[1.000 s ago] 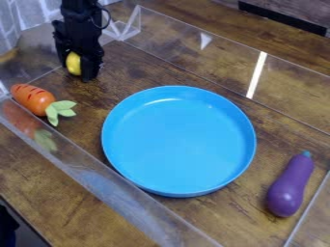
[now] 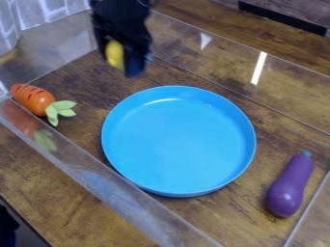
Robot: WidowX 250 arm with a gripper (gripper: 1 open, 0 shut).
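The dark gripper [image 2: 123,43], blurred, is at the top centre-left of the camera view, shut on a yellow object [image 2: 115,55] that is partly hidden by it. Below and to the right lies a round blue plate [image 2: 178,140]. An orange toy carrot [image 2: 35,99] with green leaves lies at the left, and a purple toy eggplant [image 2: 288,183] lies at the right.
The wooden surface [image 2: 258,106] has clear transparent walls along its sides, one [image 2: 116,183] running across the lower left. Bare wood shows above and to the right of the plate.
The gripper has lifted the yellow object from the upper left and moved right with it, toward the blue plate. The plate, carrot and eggplant have not moved.
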